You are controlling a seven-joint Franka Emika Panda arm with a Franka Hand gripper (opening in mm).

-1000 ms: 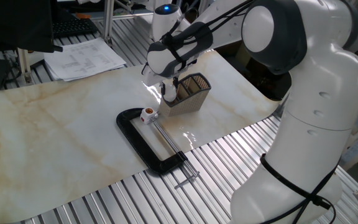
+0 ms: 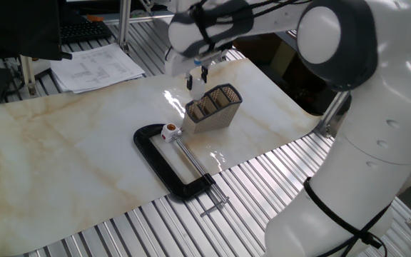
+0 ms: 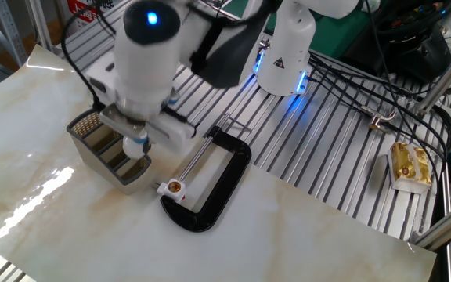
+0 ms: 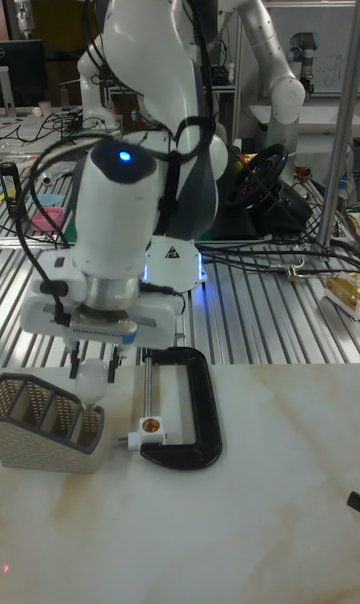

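Observation:
A white rounded object (image 2: 198,91) hangs just above the near-left end of the beige storage basket (image 2: 213,120), with my gripper (image 2: 197,82) shut on it. In exterior view 3 the object (image 4: 94,384) shows between the two dark fingers (image 4: 75,368), over the basket (image 4: 53,453). Its lower end overlaps the basket's rim there, so how far clear of the compartments it is cannot be told. From exterior view 2 the fingers are hidden behind the hand, and only part of the white object (image 3: 134,149) shows over the basket (image 3: 104,166). The basket stands upright with several compartments.
A black C-clamp (image 2: 159,164) with a white piece (image 2: 170,131) at its screw end lies close beside the basket. Papers (image 2: 95,68) lie at the back left. The marble-patterned sheet (image 2: 56,157) is clear left of the clamp.
My gripper has risen from the basket's near-left end, and the white object has come up with it. The basket and clamp have stayed in place.

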